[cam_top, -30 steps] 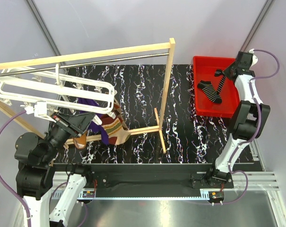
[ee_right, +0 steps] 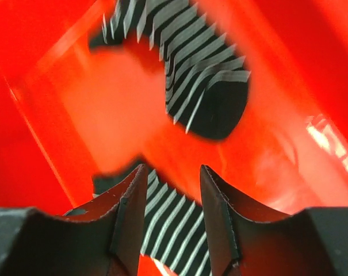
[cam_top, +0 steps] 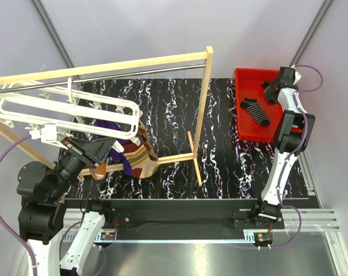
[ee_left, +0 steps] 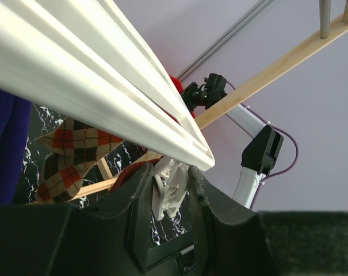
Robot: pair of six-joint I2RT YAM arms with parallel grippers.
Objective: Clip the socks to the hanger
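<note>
My left gripper is shut on a white clip (ee_left: 172, 195) under the end of the white hanger (cam_top: 64, 110), which hangs from the rod at left. At right, a black sock with pale stripes (cam_top: 255, 111) lies in the red bin (cam_top: 248, 133). Another striped sock (cam_top: 271, 94) is bunched nearer the bin's far right corner, partly covered by my right gripper (cam_top: 271, 88). In the right wrist view both striped socks show, one farther up (ee_right: 205, 86) and one (ee_right: 174, 221) beneath and between the parted fingertips, which do not visibly pinch it.
A wooden frame (cam_top: 202, 109) carries the rod and stands between hanger and bin. Purple cloth (cam_top: 113, 138) and patterned socks (cam_top: 140, 158) hang below the hanger. Black marbled table (cam_top: 220, 167) lies bare between frame and bin.
My right gripper has moved left and lower over the bin. The sock under it now lies farther back, apart from the other sock. The left arm has not moved.
</note>
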